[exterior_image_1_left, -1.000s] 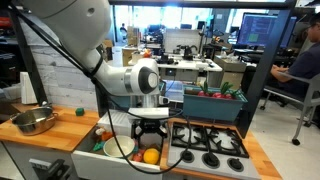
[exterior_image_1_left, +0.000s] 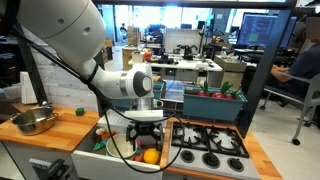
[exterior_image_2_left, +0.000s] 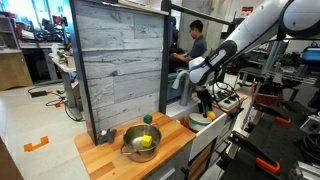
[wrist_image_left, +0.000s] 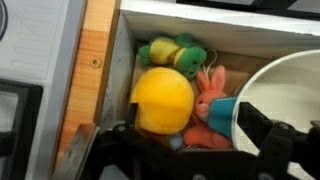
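Observation:
My gripper (exterior_image_1_left: 145, 136) hangs over the open drawer (exterior_image_1_left: 88, 165), its fingers apart and the white bowl's rim between them. In the wrist view an orange ball-like object (wrist_image_left: 165, 98) lies in the drawer's corner, ahead of the gripper's left finger. Beside it rests a pink plush toy (wrist_image_left: 214, 105) with a blue part. A green and yellow toy (wrist_image_left: 172, 52) lies behind the orange object. To the right, a white bowl (wrist_image_left: 285, 88) takes up much of the drawer, partly covered by the gripper's right finger.
A stove (exterior_image_1_left: 210, 145) stands right of the drawer. On the left counter sits a metal pot (exterior_image_1_left: 35, 121). Behind the arm is a blue-green crate (exterior_image_1_left: 212, 105) with red items in it. The drawer walls enclose the objects closely.
Compared with a second ago, the gripper sits slightly lower and a little further left above the drawer. The objects in the drawer show no clear movement.

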